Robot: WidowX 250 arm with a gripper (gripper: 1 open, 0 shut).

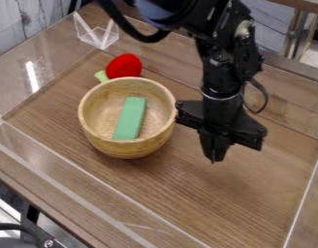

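Observation:
The black robot arm reaches down from the top to the centre, its gripper (221, 140) low over the wooden table, just right of a pale wooden bowl (102, 96). A green rectangular block (128, 118) lies in the bowl. I cannot tell how far apart the fingers stand or whether anything is between them.
A red round object (123, 66) with a small pale green item beside it is behind the bowl. A clear plastic container (96, 29) stands at the upper left. The table's front and right (239, 203) are bare.

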